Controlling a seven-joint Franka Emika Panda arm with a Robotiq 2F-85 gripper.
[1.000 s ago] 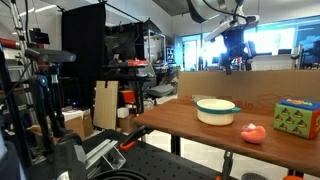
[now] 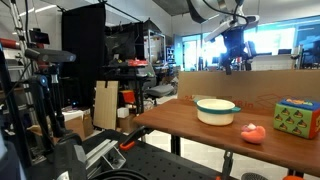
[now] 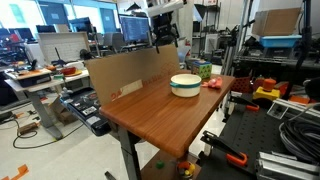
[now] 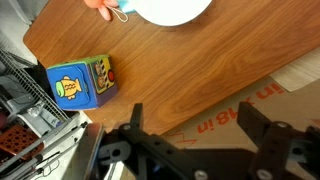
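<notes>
High above the table, my gripper is open with nothing between its fingers. In exterior view 1 a white bowl (image 2: 216, 117) with a pale green rim sits upright on the wooden table (image 2: 170, 122). To its right lies a small pinkish-red toy (image 2: 253, 133). Farther right is a colourful box (image 2: 295, 117) with pictured sides. The wrist view catches only part of the white bowl (image 4: 173, 7) and the toy (image 4: 102, 4) at the top edge, with the box (image 4: 82, 82) at left. Whatever is inside the bowl cannot be made out.
A brown cardboard panel (image 3: 130, 75) stands upright along one long side of the table. Bare tabletop (image 3: 165, 118) stretches away from the bowl on the side opposite the box. Beyond the table's edge is a black frame with cables (image 3: 285, 135).
</notes>
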